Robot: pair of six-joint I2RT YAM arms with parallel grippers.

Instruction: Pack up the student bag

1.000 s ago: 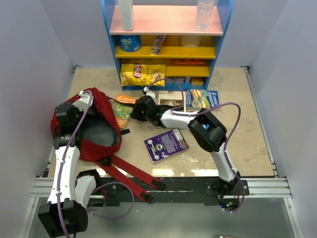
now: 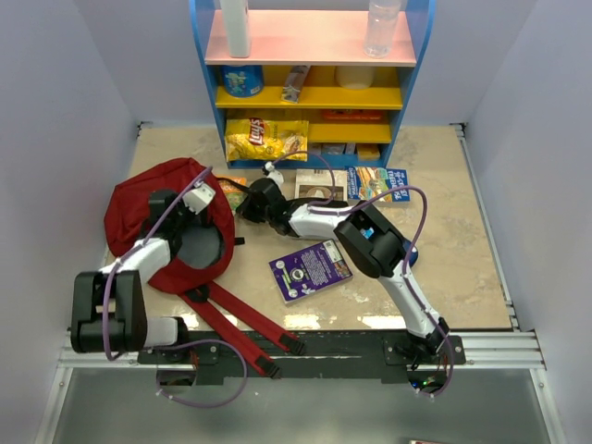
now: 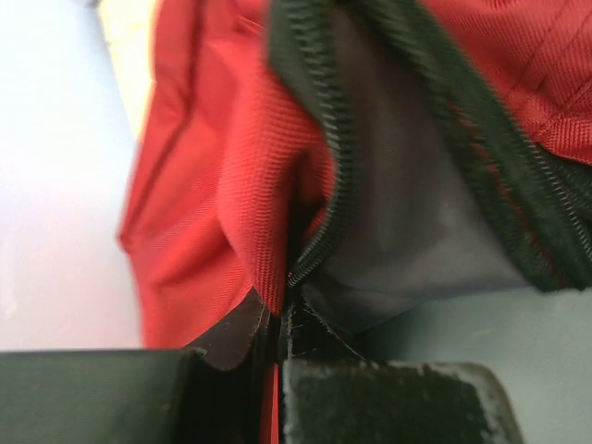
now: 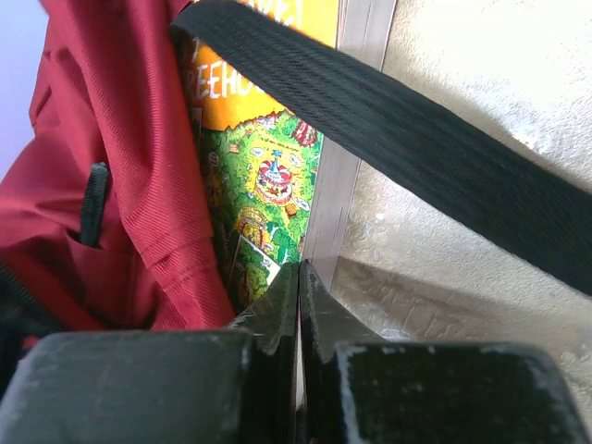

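The red bag (image 2: 134, 208) lies at the left of the table, its grey inside showing through the opening. In the left wrist view my left gripper is shut on a fold of the bag's red cloth beside the zipper (image 3: 342, 139). A green and orange book (image 4: 264, 176) lies flat, partly under the bag's side. At its near edge my right gripper is shut, with nothing seen between the fingertips. A purple book (image 2: 310, 271) lies on the table in front of the right arm.
A black strap (image 4: 407, 139) crosses over the green book. More books (image 2: 377, 183) lie before the shelf (image 2: 314, 37), which holds a yellow chips bag (image 2: 265, 139). Red straps (image 2: 245, 328) trail to the front edge. Table at far right is clear.
My left arm has swung to the right, and the bag has shifted right with it, now covering most of the green book. The right gripper has edged left toward the bag. Its fingers have just closed at the edge of the green book without getting hold of it.
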